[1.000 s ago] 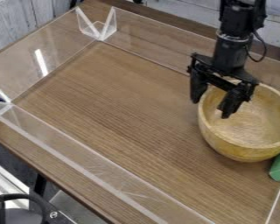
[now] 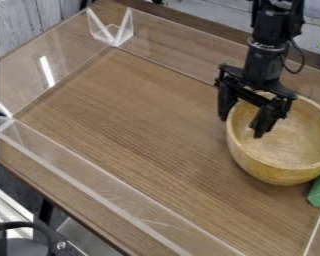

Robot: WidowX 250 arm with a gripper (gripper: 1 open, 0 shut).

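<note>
The black gripper (image 2: 247,110) reaches down from the top right into the far-left part of a large beige bowl (image 2: 275,160) on the wooden table. It stands open; whether anything lies between its fingers is hard to tell at this size.
A green object (image 2: 319,189) sits against the bowl at the right edge. A clear plastic container (image 2: 111,30) stands at the back left. The middle and left of the table (image 2: 116,135) are otherwise clear. Black cables show at the bottom left.
The gripper has shifted very slightly within the bowl's area over the last second; the bowl and other objects look unmoved.
</note>
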